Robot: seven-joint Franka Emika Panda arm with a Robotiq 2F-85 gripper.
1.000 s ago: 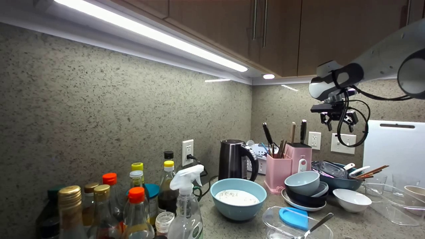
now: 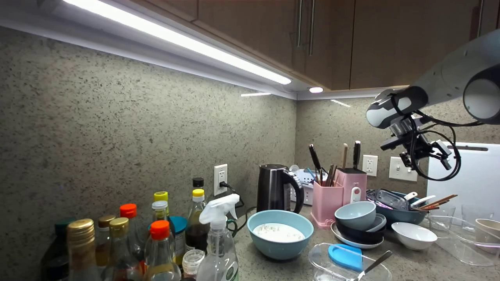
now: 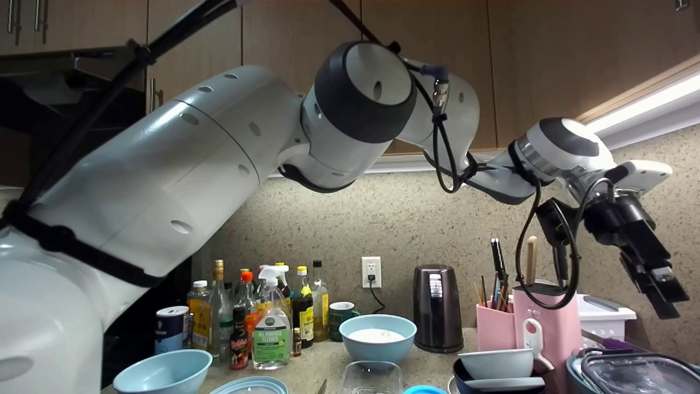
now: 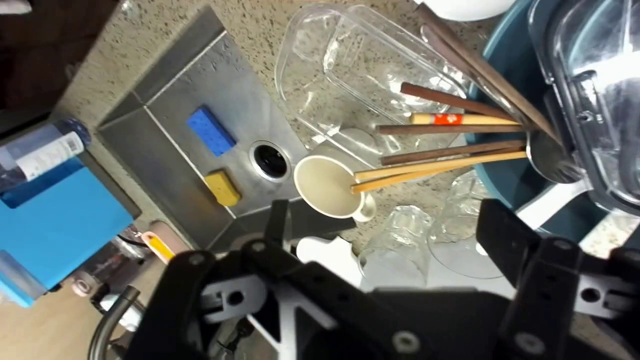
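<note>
My gripper is open, its two black fingers point(image 4: 505, 240) spread wide with nothing held between them. In the first exterior view the gripper point(image 2: 429, 161) hangs tilted in the air, high above the counter's right end, in front of the white board point(image 2: 473, 175). Below it in the wrist view are a cream mug point(image 4: 324, 186), clear glasses point(image 4: 399, 240) and several chopsticks point(image 4: 450, 129) sticking out of a blue-grey bowl point(image 4: 510, 54). None of these touches the fingers.
A sink point(image 4: 240, 120) with a blue sponge point(image 4: 211, 131) and a yellow sponge point(image 4: 222, 188) lies beside a clear container point(image 4: 354, 72). The pink knife block point(image 2: 352, 185), stacked bowls point(image 2: 356, 215) and kettle point(image 2: 274, 189) crowd the counter. Cabinets point(image 2: 398, 47) hang overhead.
In the first exterior view, my gripper has swung right and slightly down, tilting from roughly straight down toward the right. The objects on the counter look unmoved.
</note>
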